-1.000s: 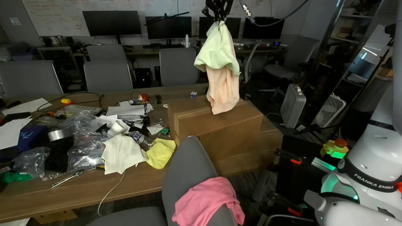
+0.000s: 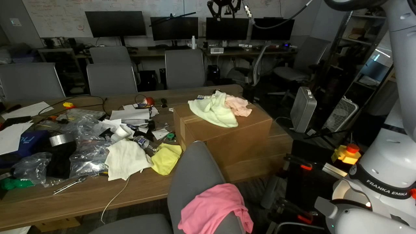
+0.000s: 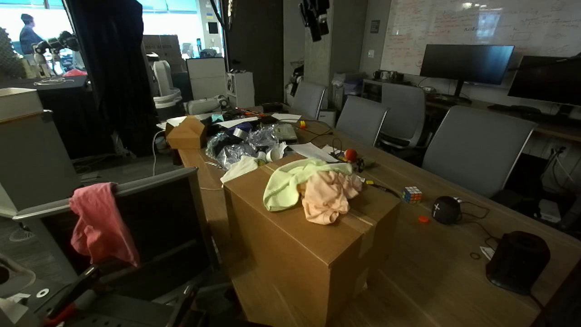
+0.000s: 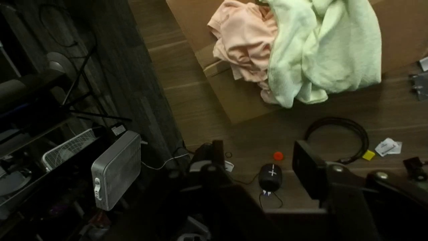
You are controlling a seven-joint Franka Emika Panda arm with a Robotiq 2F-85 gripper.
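Observation:
A pale green cloth (image 2: 214,107) and a peach cloth (image 2: 238,105) lie crumpled together on top of the cardboard box (image 2: 230,136). In the wrist view the green cloth (image 4: 321,48) overlaps one side of the peach cloth (image 4: 244,40), both beyond the fingertips. My gripper (image 2: 224,15) is high above the box at the top edge of exterior view 1, its fingers apart. Between the fingers in the wrist view, the gripper shows only the table far below; it is open and holds nothing. A pink cloth (image 2: 218,206) hangs over a chair back.
Left of the box the table is cluttered with plastic bags (image 2: 87,144), a white cloth (image 2: 126,158) and a yellow cloth (image 2: 166,158). A black speaker (image 3: 446,210) and a puzzle cube (image 3: 412,194) stand on the table beyond the box.
A second ago the green and peach cloths hung together from my gripper above the box. They have been let go and now lie on the box top; the gripper remains high.

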